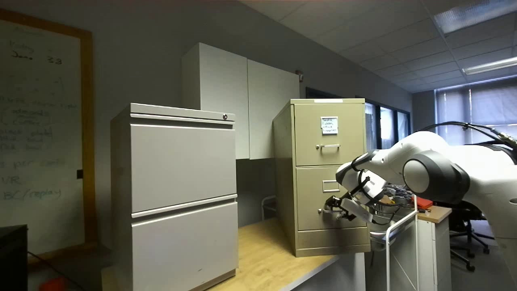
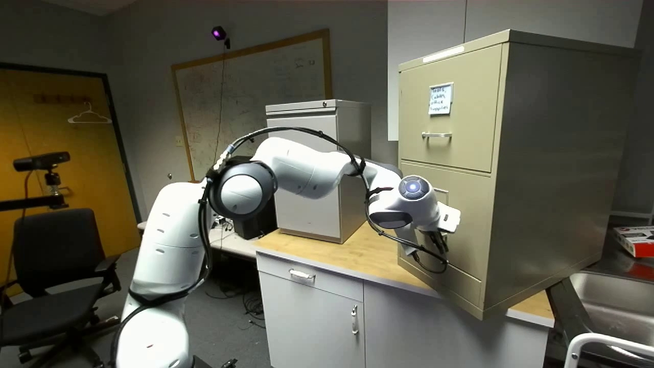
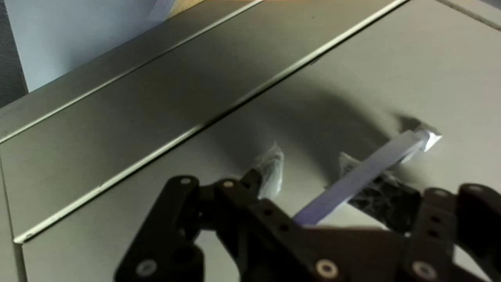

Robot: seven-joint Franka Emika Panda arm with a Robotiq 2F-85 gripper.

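A tan two-drawer filing cabinet (image 1: 331, 174) stands on the wooden counter, both drawers closed. My gripper (image 1: 339, 208) is at the lower drawer's front, around the height of its handle. In the wrist view the pale handle (image 3: 364, 176) runs diagonally, and my gripper is open, with a gap between its taped fingertips. The handle's bar crosses in front of the right-hand finger, whose tip shows past it. The left-hand finger stands apart from the bar. In exterior view 2 the wrist hides the lower handle; the upper handle (image 2: 436, 135) is clear.
A grey filing cabinet (image 1: 184, 165) stands left of the tan one, with bare counter (image 1: 264, 252) between them. The tan cabinet's front overhangs the counter edge. A white-railed cart (image 1: 402, 223) and a sink (image 2: 616, 300) lie to its right.
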